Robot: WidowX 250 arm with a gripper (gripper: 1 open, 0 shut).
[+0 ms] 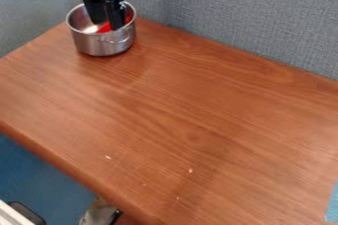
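Observation:
A steel pot (102,39) stands at the back left of the wooden table (185,120). My black gripper (106,20) reaches down from the top edge into the pot's opening, over a red object (106,29) lying inside. The gripper covers much of that object, and whether its fingers are open, shut or on the object is hidden.
Most of the table is bare to the right and front of the pot. Grey padded walls (238,32) border the back and left. Some equipment (99,214) sits below the table's front-left edge.

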